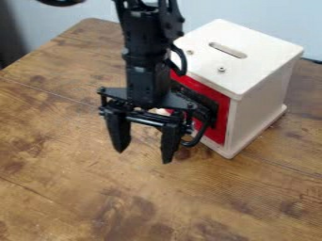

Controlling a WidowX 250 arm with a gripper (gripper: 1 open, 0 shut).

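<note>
My black gripper (143, 141) hangs open at the centre of the camera view, nothing between its two fingers. Just right and behind it stands a pale wooden box (258, 99) with a slot and bolts on its top. Its red front face (217, 135) carries a black fitting, mostly hidden behind my gripper and arm. A black looped bar or cable shows beside my right finger; which it belongs to is hard to tell.
The wooden table (63, 179) is clear to the left and in front. A pale wall shows at the back beyond the table's edge.
</note>
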